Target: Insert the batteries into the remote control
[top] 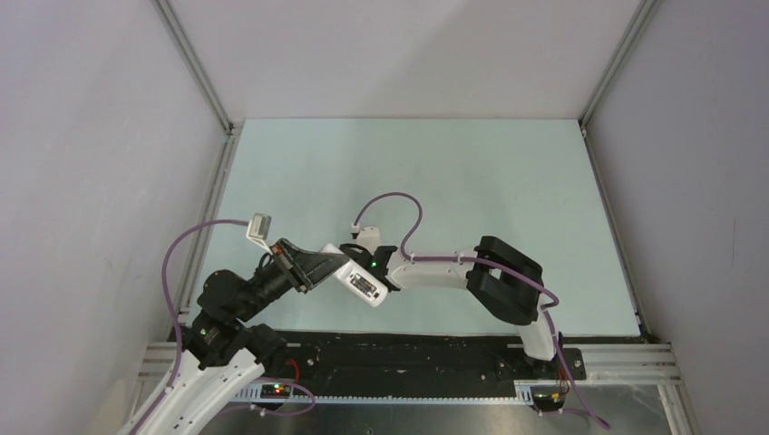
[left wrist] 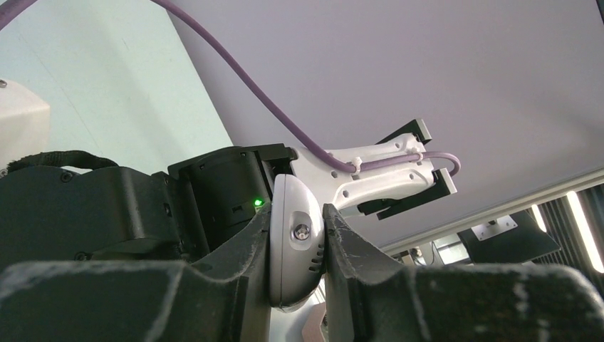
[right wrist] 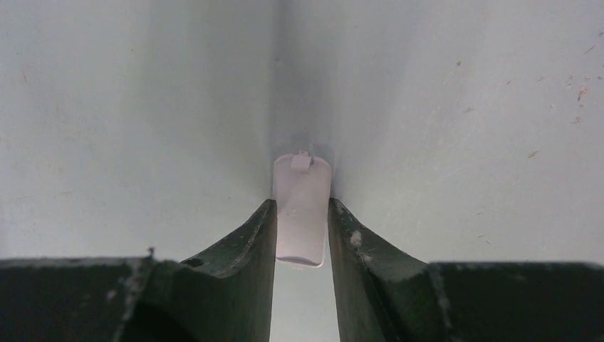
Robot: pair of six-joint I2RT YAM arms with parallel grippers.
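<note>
My left gripper is shut on the white remote control (top: 364,279), which is held tilted above the table. Its rounded end fills the space between the dark fingers in the left wrist view. From above, a dark battery compartment with pale bars inside shows; whether these are batteries is too small to tell. My right gripper stands open over a small white battery cover (right wrist: 301,235) lying on the table. Its fingertips appear at either side of the cover; contact cannot be made out. From above, those fingertips are hidden.
The right arm (top: 444,271) reaches in from the right, its wrist close beside and partly behind the held remote. Besides the battery cover, no loose objects show on the pale table (top: 453,172), whose back and right areas are free. Walls (top: 689,181) bound the sides.
</note>
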